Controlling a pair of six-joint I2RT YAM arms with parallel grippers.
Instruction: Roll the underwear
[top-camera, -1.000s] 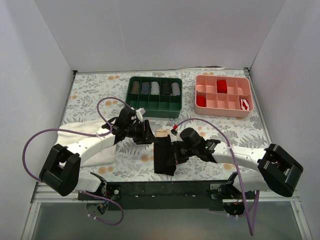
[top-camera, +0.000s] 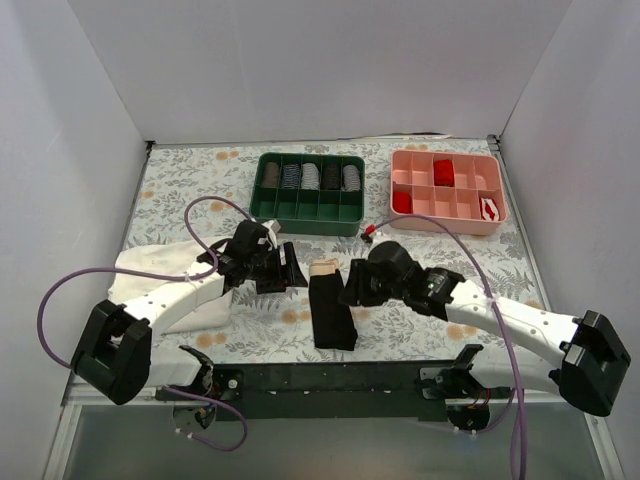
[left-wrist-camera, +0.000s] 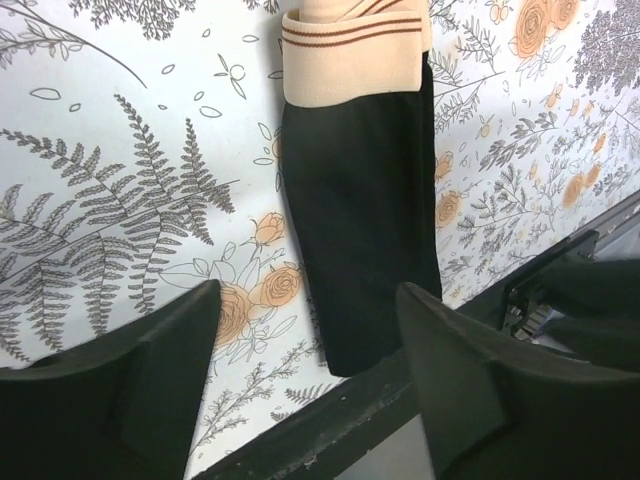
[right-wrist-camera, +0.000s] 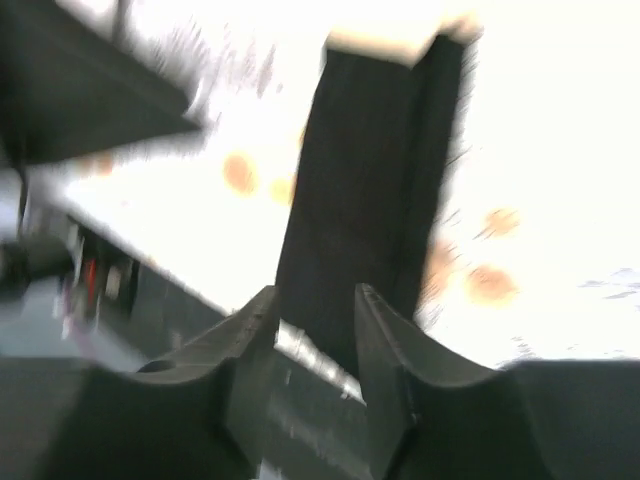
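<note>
The underwear (left-wrist-camera: 360, 200) lies flat on the patterned cloth as a long black folded strip, its peach waistband (left-wrist-camera: 352, 62) at the far end. In the top view the strip (top-camera: 332, 315) runs toward the table's near edge. My left gripper (top-camera: 288, 285) is beside its left side, fingers spread wide and empty. Over its right side hovers my right gripper (top-camera: 360, 294). In the right wrist view its fingers (right-wrist-camera: 262, 325) stand apart by a narrower gap, with the black cloth (right-wrist-camera: 350, 180) beyond them and nothing held.
A green divided box (top-camera: 308, 227) with several rolled items stands at the back. To its right is a pink divided box (top-camera: 450, 223) holding red items. White cloth (top-camera: 150, 258) lies at the left. Purple cables loop over both arms.
My right gripper has drawn back from the strip's near right part toward the far side and opened. The near end of the strip has shifted slightly right. My left gripper's fingers have spread.
</note>
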